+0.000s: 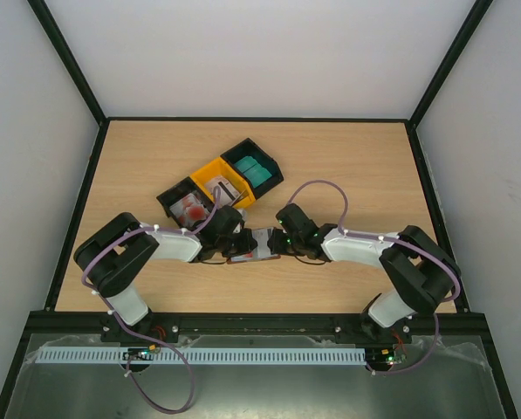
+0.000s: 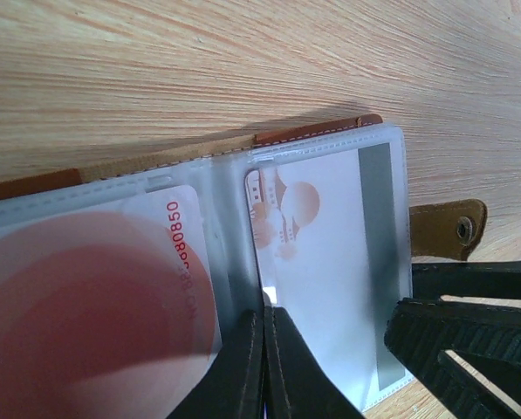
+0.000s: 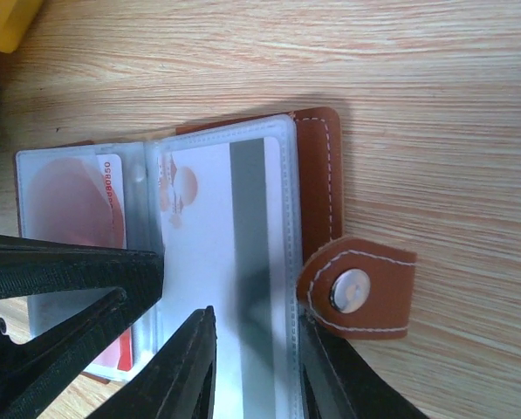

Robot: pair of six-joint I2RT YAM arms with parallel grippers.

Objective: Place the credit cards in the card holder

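Note:
The open card holder [image 1: 262,244] lies on the wood between both grippers, its clear sleeves spread. A red-and-white card [image 2: 94,297] fills its left sleeve; a white card with a grey stripe [image 2: 317,253] is in the right sleeve. My left gripper is shut at the inner edge of that right sleeve; nothing clear shows between its fingertips. My right gripper is at the same sleeve's outer edge, one finger over the card and the other by the brown cover's snap strap [image 3: 378,292]; it seems closed on the sleeve's edge.
Behind the grippers stand joined bins: a black one [image 1: 167,200] with red cards, a yellow one [image 1: 215,167] with cards, and a black one [image 1: 273,179] with teal items. The table is clear at right and back.

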